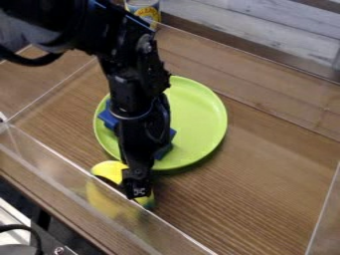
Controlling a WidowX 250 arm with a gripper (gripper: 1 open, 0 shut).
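Note:
The black gripper [133,177] hangs low in front of the green plate [200,120], its tips down over a yellow object [109,171] with a green part at the front edge of the wooden surface. The view makes it hard to see how far apart the fingers are. A blue object [109,122] lies on the plate, partly hidden behind the arm.
A clear transparent barrier edge [54,159] runs along the near left, with a dark cable below it. A can [141,10] stands at the back. The wooden surface [259,179] to the right is clear.

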